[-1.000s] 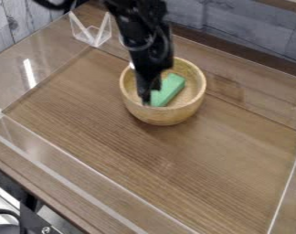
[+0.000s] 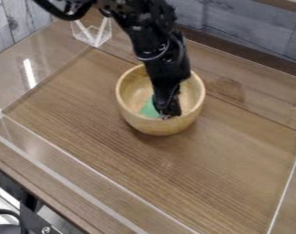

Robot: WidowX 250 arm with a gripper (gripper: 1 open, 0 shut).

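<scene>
A round wooden bowl (image 2: 134,113) sits on the wooden table (image 2: 78,164) near the middle. My black gripper (image 2: 175,106) reaches down from the top into the bowl's right side, its fingers low inside it. A green object (image 2: 152,109) in the bowl is partly hidden behind the gripper; whether it is between the fingers I cannot tell.
A clear plastic piece (image 2: 92,32) stands at the back left near the table's edge. The table is otherwise clear to the front, left and right of the bowl.
My gripper has come forward and down, further into the bowl, covering more of the green object, which showed plainly about a second ago.
</scene>
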